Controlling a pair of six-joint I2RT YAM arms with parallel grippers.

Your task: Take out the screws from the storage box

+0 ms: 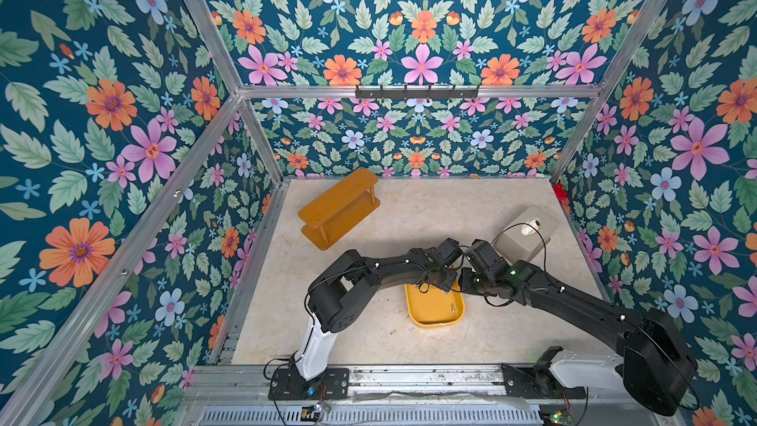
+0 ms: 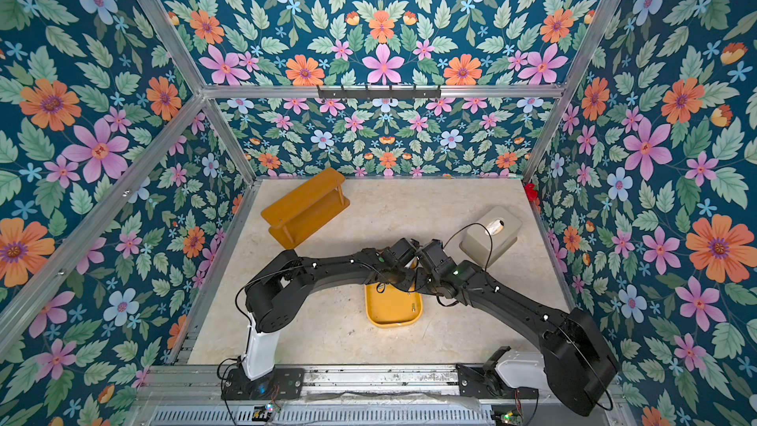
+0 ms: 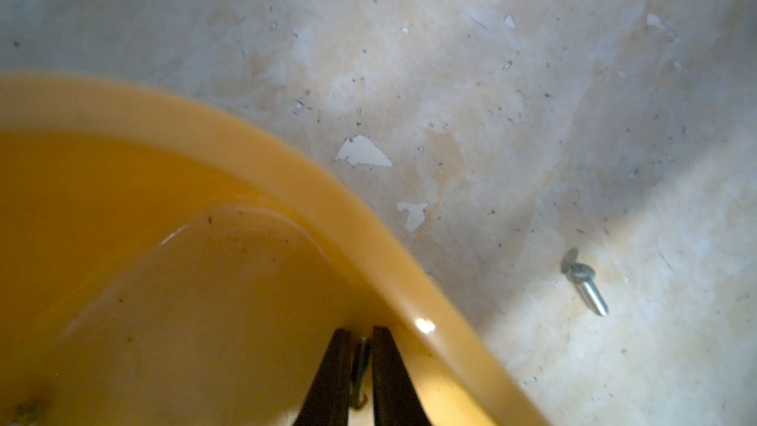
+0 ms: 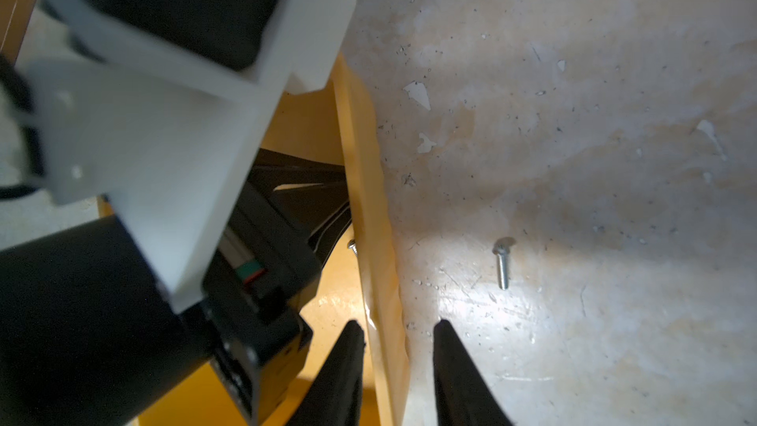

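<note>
The yellow storage box [image 1: 436,322] stands at mid-table. In the left wrist view, my left gripper is down inside it near the wall, its fingers part open and close around a small screw [image 3: 359,378]. Whether the fingers touch that screw cannot be told. One silver screw [image 4: 502,264] lies on the table outside the box. A screw head [image 4: 351,246] shows inside, by the wall, in the right wrist view. My right gripper is open at the box's right rim, which passes between its fingers in that view; no screw is between them.
Both grippers are close together over the box. A brown wooden shelf [image 1: 339,209] sits at the back left, a grey bin [image 1: 526,234] at the right. The table's front and back middle are clear.
</note>
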